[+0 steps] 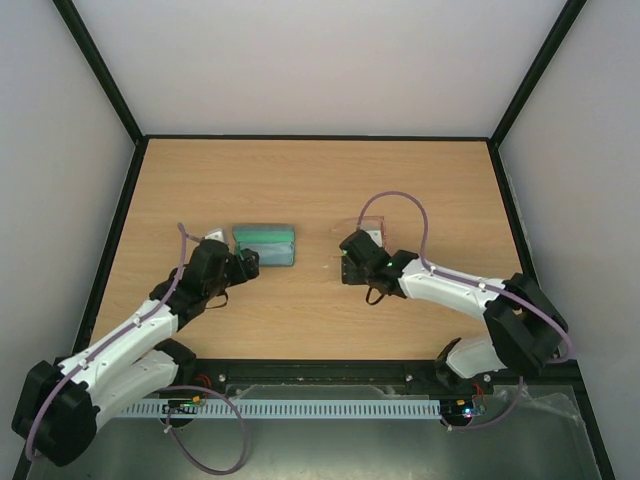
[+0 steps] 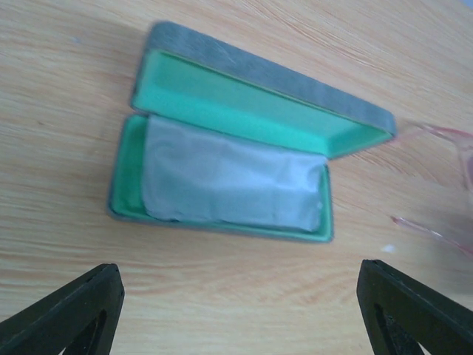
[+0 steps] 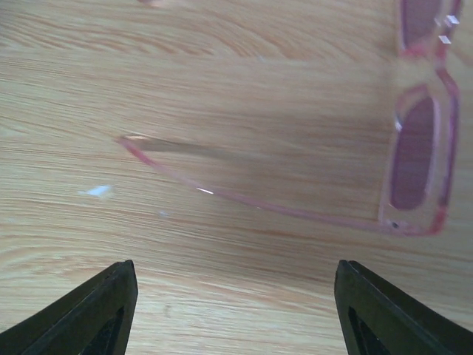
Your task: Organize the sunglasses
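Pink-rimmed sunglasses [image 3: 414,151] lie on the table with their temples spread, partly hidden under the right arm in the top view. Left of them is a grey-blue glasses case [image 2: 244,78] with a green lining, its lid up. A folded grey cloth [image 2: 229,174] covers the bottom of the case. My left gripper is open over the table beside the case's near side, nothing between its fingers. The right gripper has its fingers apart and empty, above the table near one temple of the sunglasses.
Bare wooden table [image 1: 300,180] stretches behind the case and sunglasses. The table in front of them, between the two arms, is clear too. Walls close off the left, right and back.
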